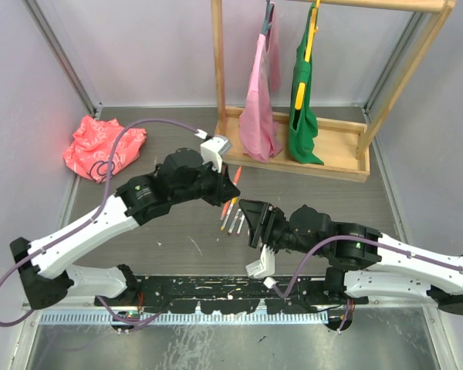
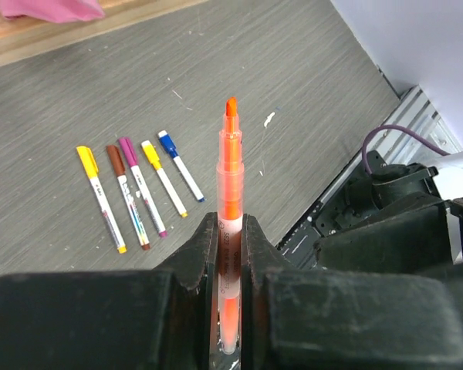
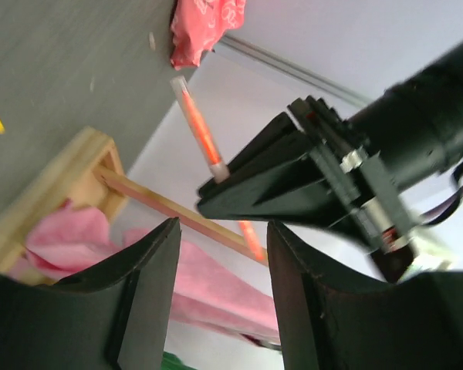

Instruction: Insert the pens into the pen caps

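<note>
My left gripper is shut on an orange pen (image 2: 231, 185), held upright in the left wrist view, with a translucent part around its upper section. In the top view it is left of and slightly above my right gripper (image 1: 251, 208). The right gripper stands open with nothing between its fingers. Loose pens lie on the table: yellow (image 2: 100, 198), brown (image 2: 130, 199), purple (image 2: 143, 186), a second yellow (image 2: 164, 176) and blue (image 2: 182, 165).
A wooden rack (image 1: 343, 166) with pink (image 1: 258, 116) and green (image 1: 301, 131) cloths stands at the back. A crumpled red bag (image 1: 100, 146) lies at back left. The table's front left part is clear.
</note>
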